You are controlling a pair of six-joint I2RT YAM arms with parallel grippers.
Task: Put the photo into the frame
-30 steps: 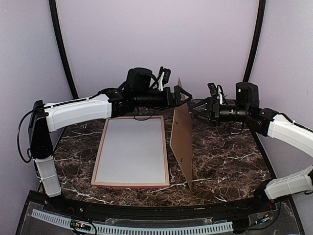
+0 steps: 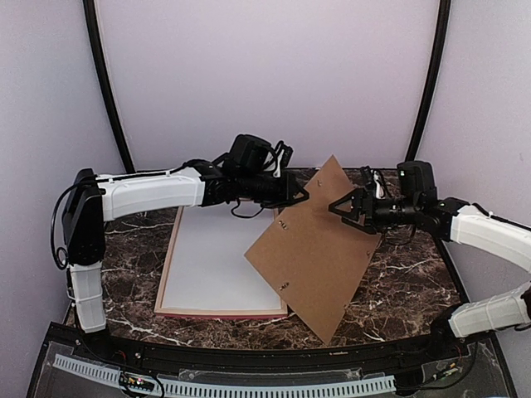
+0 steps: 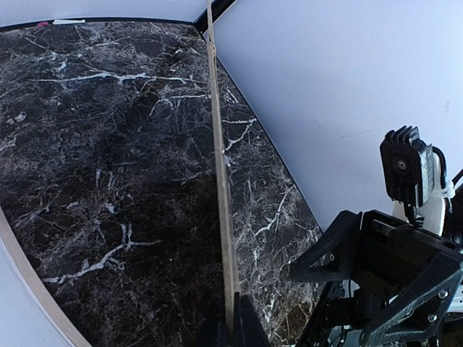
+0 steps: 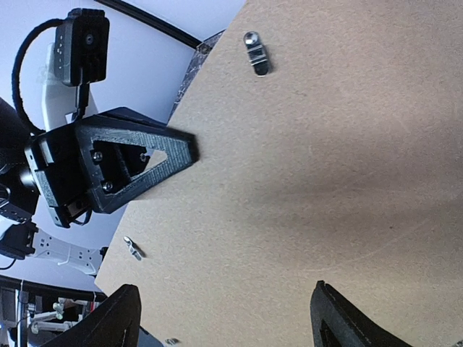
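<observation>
The brown backing board (image 2: 319, 265), with small metal clips along its edges, is held up tilted over the middle right of the table. My left gripper (image 2: 299, 194) is shut on it at its left edge; in the left wrist view the board runs edge-on between the fingers. The right gripper (image 2: 342, 215) stands open over the board's upper right face; the right wrist view shows its fingers (image 4: 340, 322) wide apart, nothing clamped between them. The wooden frame (image 2: 168, 264) lies flat at left, a white surface inside it. No separate photo can be made out.
Dark marble tabletop (image 2: 406, 290) is clear on the right and in a strip left of the frame. Pale side walls (image 2: 41, 166) close in both ends. The board's lower left part overlaps the frame's right side in the top view.
The board has turned from nearly edge-on to facing the top camera. My left gripper has moved down in the top view, keeping hold of its edge. The right gripper moved slightly down, staying open.
</observation>
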